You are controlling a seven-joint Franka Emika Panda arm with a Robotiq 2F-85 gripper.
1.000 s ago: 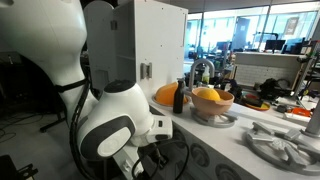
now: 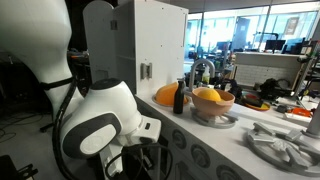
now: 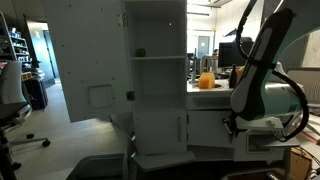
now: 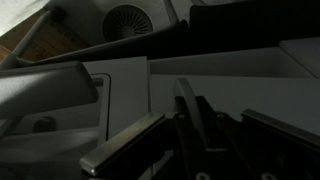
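In the dark wrist view my gripper reaches in from the bottom edge. A thin pale strip [image 4: 187, 98] stands between its fingers, and the fingers are shut on it; whether it is a handle or an edge of the grey unit is unclear. A flat grey panel [image 4: 250, 97] lies just beyond. Exterior view 2 has the gripper [image 3: 229, 128] low at the front of the white unit, beside a white panel [image 3: 207, 130]. In exterior view 1 the white arm [image 2: 105, 115] hides the fingertips.
Behind the arm runs a white counter [image 2: 240, 141] with an orange bowl [image 2: 212, 104], a dark bottle [image 2: 179, 100] and a metal rack [image 2: 285, 146]. A tall white cabinet [image 3: 158, 78] stands with a large door [image 3: 85, 60] swung open. Dark knobs [image 2: 200, 156] line the counter's front.
In exterior view 1 the arm's white wrist has shifted left over the last second and tilted a little. The things on the counter have not moved.
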